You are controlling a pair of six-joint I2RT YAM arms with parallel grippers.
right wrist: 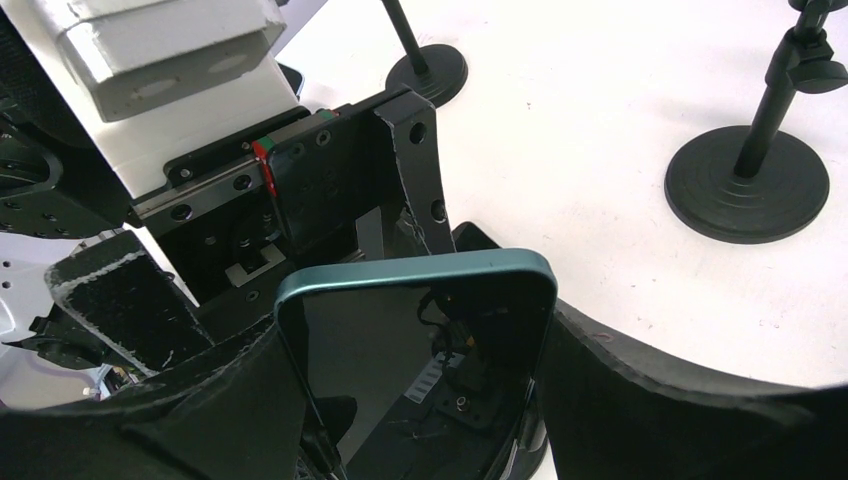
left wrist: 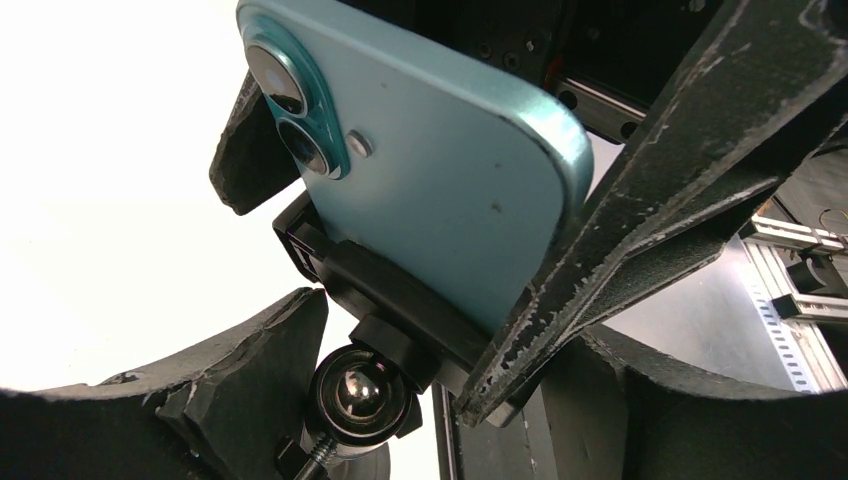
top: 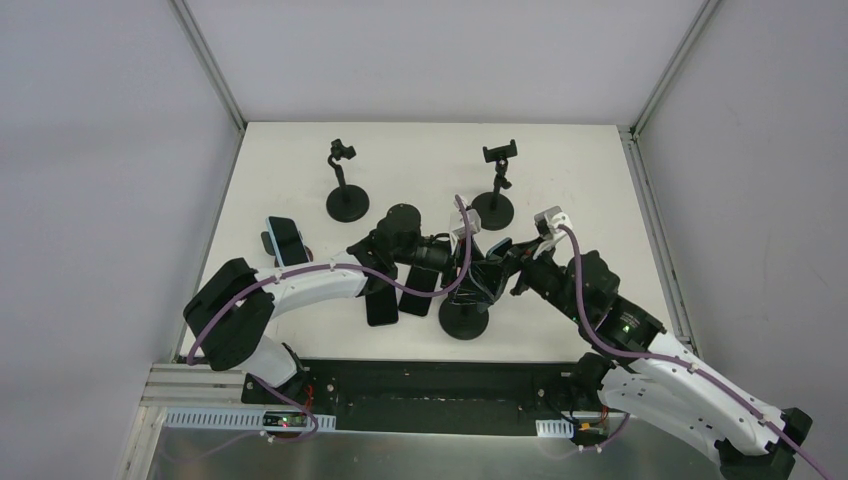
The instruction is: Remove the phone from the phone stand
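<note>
A light-blue phone sits with its lower part against the black clamp of a phone stand, whose round base rests on the table near the front edge. From the side, my right gripper is shut on the phone, one finger along each long edge, the dark screen facing its camera. Below the phone, my left gripper stands part open around the stand's head. The silver ball joint shows close to its left finger. Both grippers crowd together over this stand in the top view.
Two empty stands occupy the back of the table. Another phone is on a stand at the left. Two dark phones lie flat beside the left arm. The right part of the table is clear.
</note>
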